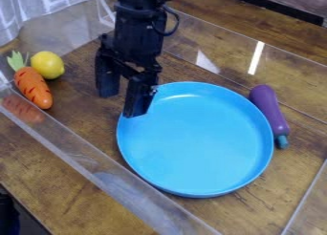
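A black robot gripper (121, 92) hangs from the top centre of the view over the table, at the upper-left rim of a blue plate (192, 143). Its two fingers are spread apart, open, with nothing visible between them. An orange toy carrot (32, 85) with a pale leafy top lies at the far left, beside a yellow lemon (48, 65). A purple eggplant (270, 115) lies to the right of the plate.
A clear plastic wall (90, 172) runs diagonally across the lower left. Bare wooden table (192, 62) shows behind the plate and between the gripper and the carrot.
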